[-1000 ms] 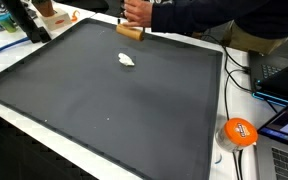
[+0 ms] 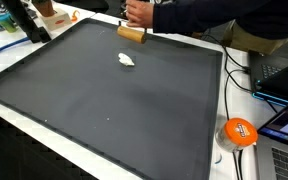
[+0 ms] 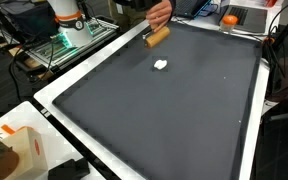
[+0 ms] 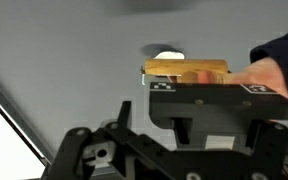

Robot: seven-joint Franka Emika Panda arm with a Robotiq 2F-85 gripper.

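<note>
A person's hand holds a wooden, roller-shaped piece over the far edge of the grey mat. The hand shows again in exterior view 2, with the wooden piece below it. Nearby on the mat lies a small white object, also a white object in exterior view 2. In the wrist view my gripper is open at the bottom, its fingers apart. Just beyond them sit a dark bar-like part with white marks and the wooden piece; the fingertips are partly hidden.
Most of the grey mat is bare. An orange-topped container stands beside it on the right, near laptops and cables. The person's sleeved arm reaches over the far edge.
The hand with the wooden piece has shifted slightly down toward the mat. The white object has stayed put.
</note>
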